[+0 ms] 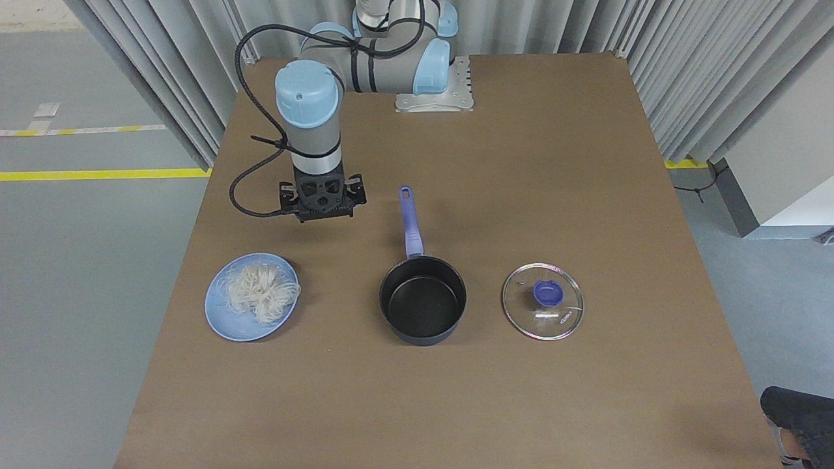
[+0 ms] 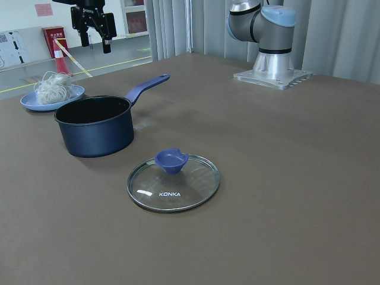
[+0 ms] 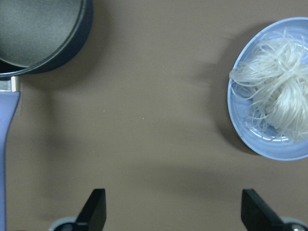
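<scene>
My black gripper [image 1: 322,204] hangs above the table, behind and between the plate and the pot, open with nothing between its fingers. A blue plate [image 1: 228,319] [image 3: 263,148] holds a tangle of white noodles [image 1: 262,290] [image 3: 276,84] at the front left. A dark saucepan [image 1: 422,305] [image 2: 98,133] with a blue handle [image 1: 411,223] sits in the middle, empty. To its right lies a glass lid [image 1: 532,316] [image 2: 172,196] with a blue knob [image 1: 548,293].
The brown table [image 1: 547,398] is clear at the front and on the back right. The arm's base [image 1: 461,94] stands at the back edge. Part of a dark-clothed person [image 1: 805,414] shows at the bottom right.
</scene>
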